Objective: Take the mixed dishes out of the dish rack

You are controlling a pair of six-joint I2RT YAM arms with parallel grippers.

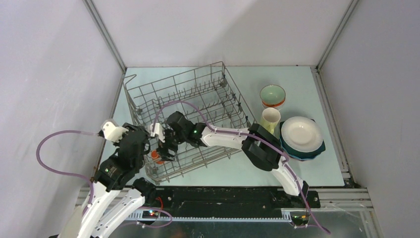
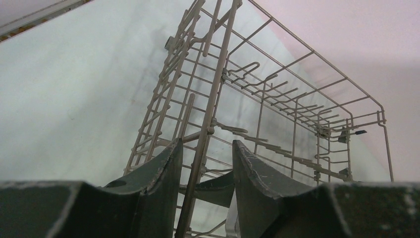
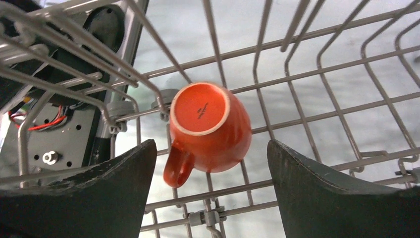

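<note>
The wire dish rack (image 1: 218, 63) stands at an angle on the pale table. In its near-left corner an orange-red mug (image 3: 200, 109) lies upside down, its handle towards the camera in the right wrist view. My right gripper is open above the mug, which shows between the fingers and beyond them; contact cannot be made out. From above, the mug is partly hidden by that gripper. My left gripper is at the rack's left side, its fingers (image 2: 166, 173) apart with a rack wire running through the gap. No dish shows there.
At the right stand stacked bowls (image 1: 272, 94), a cream mug (image 1: 271, 116) and a white plate (image 1: 301, 134) on a dark teal dish (image 1: 317, 151). Rack wires rise close around the red mug. The table's front right is clear.
</note>
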